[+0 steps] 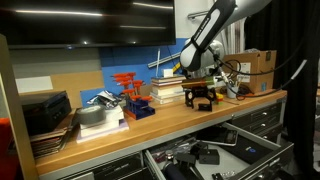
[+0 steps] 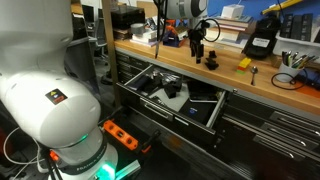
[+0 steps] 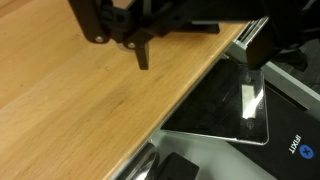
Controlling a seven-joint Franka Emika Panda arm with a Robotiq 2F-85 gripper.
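Observation:
My gripper is open, low over the right half of the wooden counter and near its front edge. In the wrist view the fingers of the gripper stand wide apart over bare wood and the counter edge. A dark object at the top of that view is partly hidden by the gripper, and I cannot tell what it is. Exterior view 2 has a small black object on the counter close to the gripper. Nothing is seen held.
Below the counter an open drawer holds several dark items, among them a flat black tablet. Books and a red rack stand along the back. Counter space left of the gripper holds the red rack and a roll of grey tape on a stack of books.

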